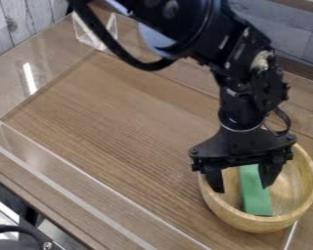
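Note:
My black gripper point(245, 154) is over a round wooden bowl point(229, 215) at the lower right, its fingers open and reaching down to the bowl's upper left part. A green elongated block point(256, 199) lies in the bowl, partly beneath the gripper's right side. The bowl's back rim is partly hidden by the gripper.
The wooden table point(107, 127) is clear to the left and middle. A clear plastic object point(94, 29) stands at the back left. Walls line the back, and dark hardware shows at the lower left corner.

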